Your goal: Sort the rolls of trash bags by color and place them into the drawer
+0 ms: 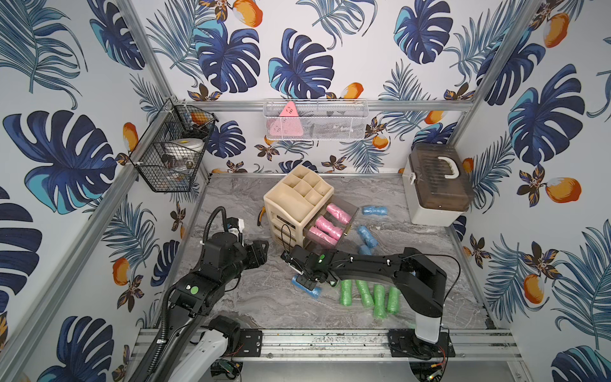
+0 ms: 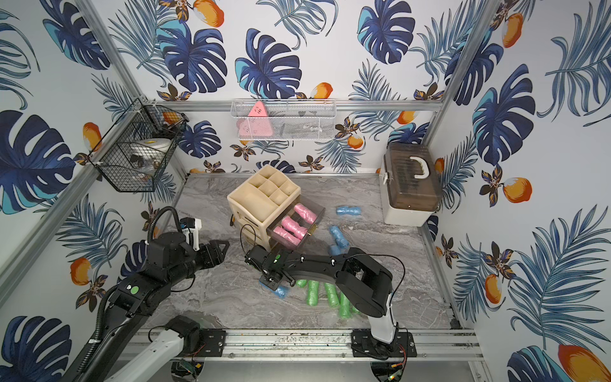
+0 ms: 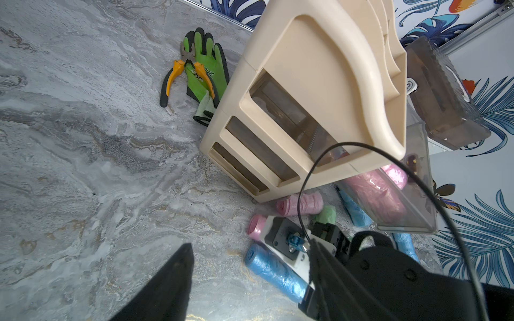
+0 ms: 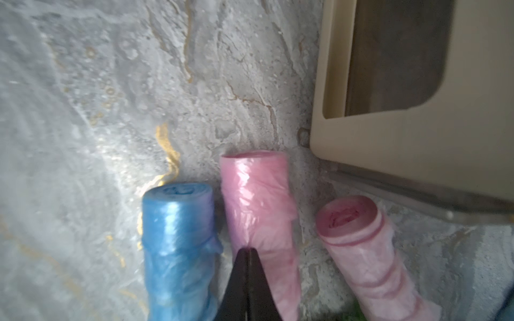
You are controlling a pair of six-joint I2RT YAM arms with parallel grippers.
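Three pink rolls lie in the pulled-out clear drawer of the beige organizer. On the table beneath my right arm are two more pink rolls with a blue roll alongside. My right gripper is shut over the middle pink roll, with nothing visible between its fingers. Several green rolls are grouped at the front right. More blue rolls lie right of the drawer. Left of the organizer, my left gripper hangs with its fingers apart and empty.
Pliers and a green glove lie behind the organizer's left side. A lidded box stands at the back right. Bare table spreads out left of the organizer. My right arm crosses above the rolls.
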